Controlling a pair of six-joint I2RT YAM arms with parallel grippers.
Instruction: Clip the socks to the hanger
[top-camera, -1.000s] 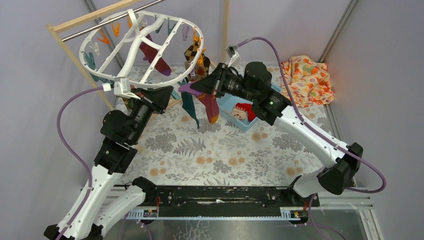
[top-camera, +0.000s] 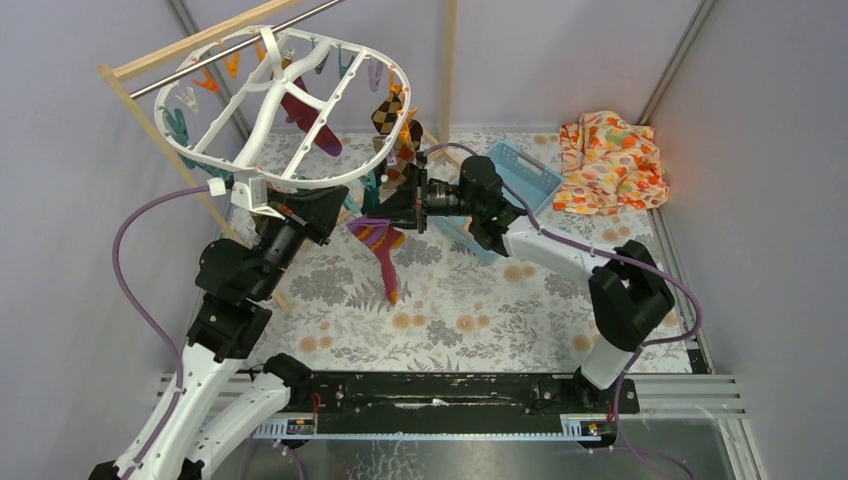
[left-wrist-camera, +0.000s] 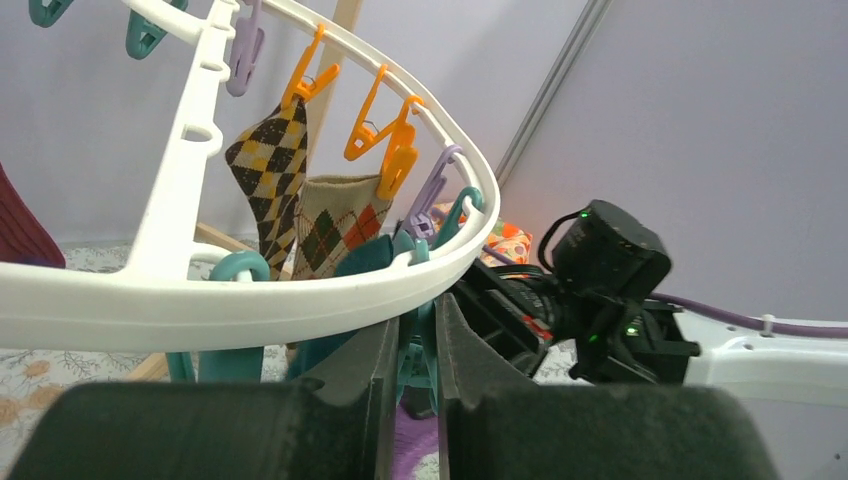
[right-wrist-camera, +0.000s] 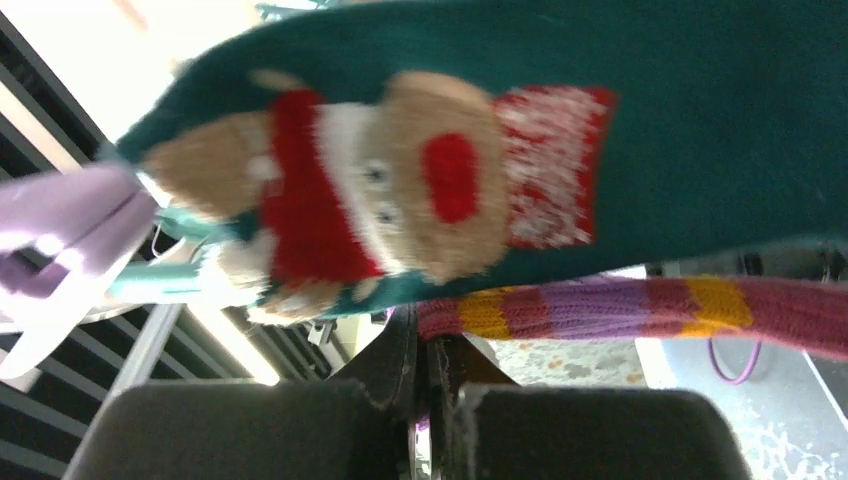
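Note:
At the rim of the white hanger (top-camera: 236, 160), my left gripper is shut on a teal clip. Close by, my right gripper is shut on a striped purple sock (top-camera: 385, 255), which dangles below it in the top view. A teal sock with a reindeer (right-wrist-camera: 700, 120) fills much of the right wrist view, beside the striped one. Argyle socks (left-wrist-camera: 265, 170) hang from orange clips (left-wrist-camera: 398, 155); a maroon sock (top-camera: 305, 115) hangs farther back.
A blue basket (top-camera: 530, 180) stands right of the hanger, partly behind my right arm. An orange flowered cloth (top-camera: 610, 160) lies at the back right. The front middle of the table is clear.
My right gripper is now lower and farther left by the hanger's rim, with the striped sock hanging lower. The left arm has shifted slightly; the hanger has moved slightly with it.

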